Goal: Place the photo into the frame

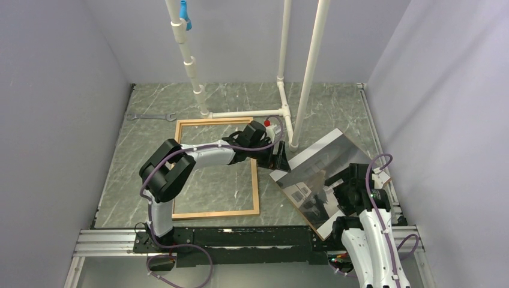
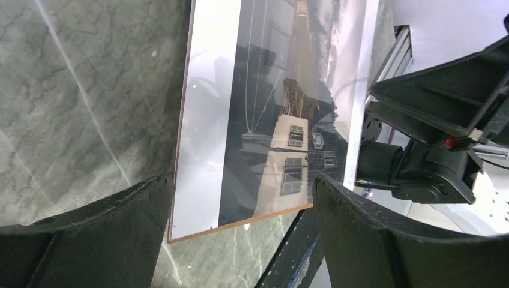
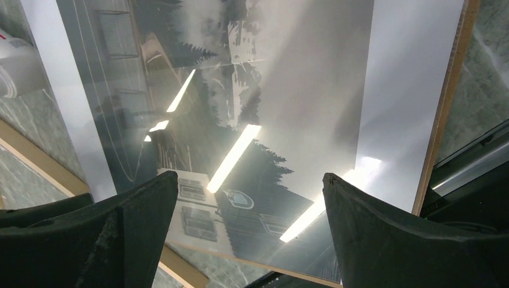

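A large photo (image 1: 312,171) with white borders and a thin brown edge lies slanted on the right side of the grey marbled surface. To its left is the empty wooden frame (image 1: 256,186), lying flat with bare surface inside. My left gripper (image 1: 280,161) stands open at the photo's left corner; in the left wrist view the photo (image 2: 273,114) shows between and beyond its fingers. Over the photo's lower right part, my right gripper (image 1: 336,186) is open too, and its fingers (image 3: 375,225) hold nothing. Whether either gripper touches the photo, I cannot tell.
White pipes (image 1: 246,114) stand on the surface behind the frame, one foot close to the photo's upper left edge. A wrench (image 1: 151,116) lies at the back left. Grey walls close in both sides. Between frame and photo there is a narrow clear strip.
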